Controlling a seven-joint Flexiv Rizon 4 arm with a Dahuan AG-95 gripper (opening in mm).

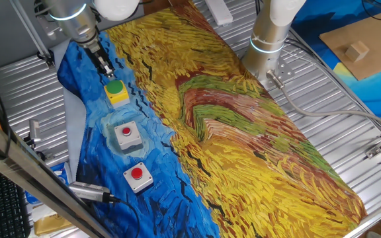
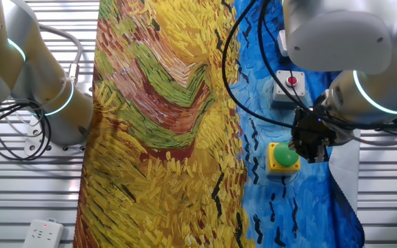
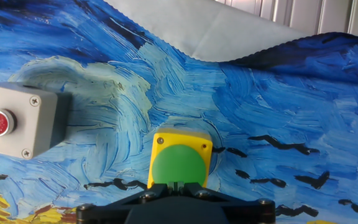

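A yellow box with a round green button (image 1: 114, 87) stands on the blue part of the painted cloth. Just beside and above it in exterior view 1 is my gripper (image 1: 109, 74), pointing down towards it. In the wrist view my gripper has its fingertips together at the near edge of the green button (image 3: 179, 167), with nothing showing between them. Whether the tips touch the button cannot be made out. From exterior view 2, the gripper (image 2: 296, 146) is right next to the green button (image 2: 285, 154), partly hidden by the arm and cables.
Two grey boxes with red buttons, the middle one (image 1: 127, 135) and the front one (image 1: 137, 177), stand in line on the cloth. A black cable (image 2: 227, 69) loops near the arm in exterior view 2. The yellow part of the cloth (image 1: 243, 175) is clear.
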